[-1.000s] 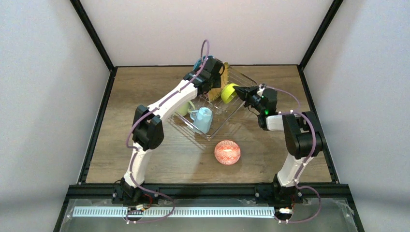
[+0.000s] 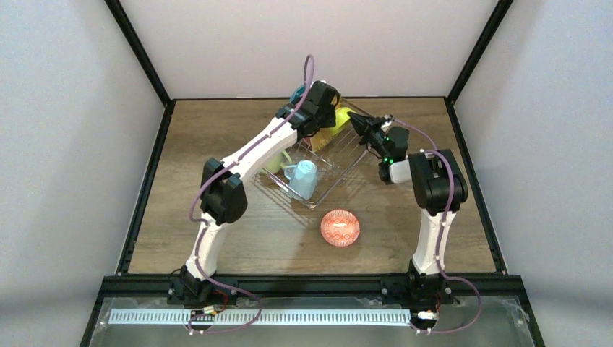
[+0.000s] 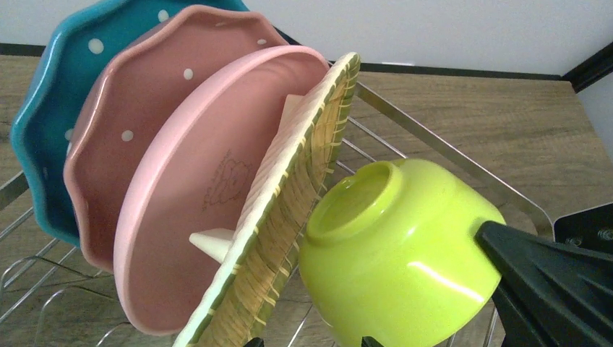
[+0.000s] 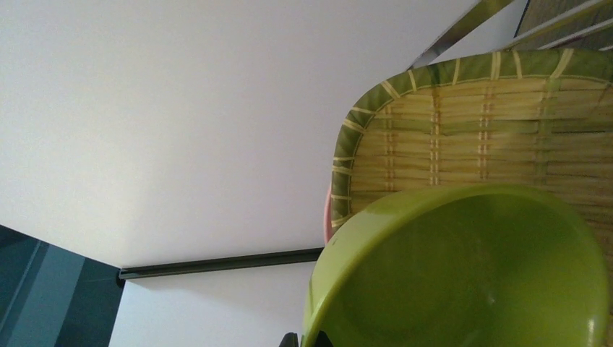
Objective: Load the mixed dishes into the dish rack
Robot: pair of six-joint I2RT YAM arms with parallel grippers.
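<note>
A yellow-green bowl point(image 3: 401, 260) is tipped on its side over the wire dish rack point(image 2: 318, 196), its rim between the fingers of my right gripper, which is shut on it. In the left wrist view the bowl's base faces a woven basket point(image 3: 278, 238) that leans upright in the rack. Further left stand a pink bowl point(image 3: 173, 224), a pink scalloped plate point(image 3: 144, 101) and a teal dotted dish point(image 3: 54, 144). My left gripper is above the rack, its tips apart at the lower image edge; only these tips show.
A light-blue mug point(image 2: 303, 179) and a green cup point(image 2: 274, 163) occupy the front of the rack. On the table before it sits a patterned red-and-white bowl point(image 2: 340, 228). Both arms are close together over the rack's back; the table's sides are clear.
My right gripper has carried the green bowl toward the back of the rack, close alongside the basket. The left arm has shifted only slightly.
</note>
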